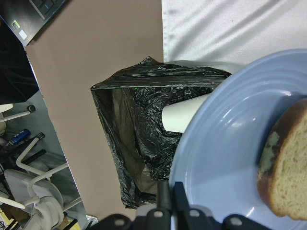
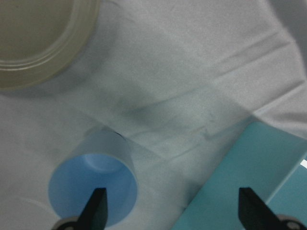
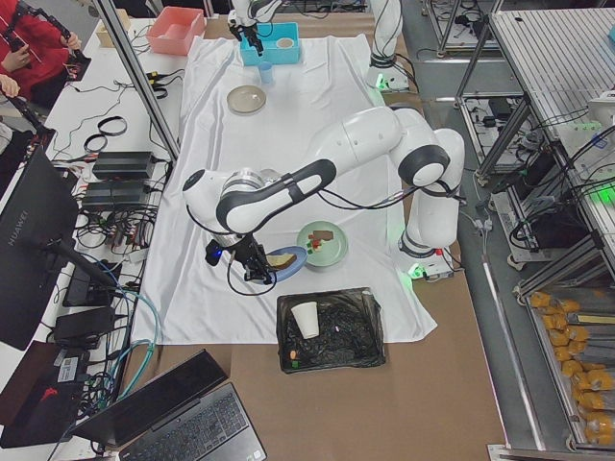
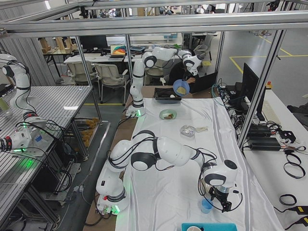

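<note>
My left gripper is shut on the rim of a blue plate (image 1: 225,143) carrying a slice of bread (image 1: 285,163), held up beside the black-lined bin (image 1: 124,110), which has a white cup (image 1: 180,115) lying in it. My right gripper is open over the far end of the cloth, with a blue cup (image 2: 91,187) below its left finger and a teal tray (image 2: 230,177) below its right. A beige plate (image 2: 33,33) lies nearby.
A green plate (image 3: 327,252) with food scraps rests on the white cloth (image 3: 231,125). A laptop (image 3: 207,423) stands at the near edge, and monitors and cables line one side.
</note>
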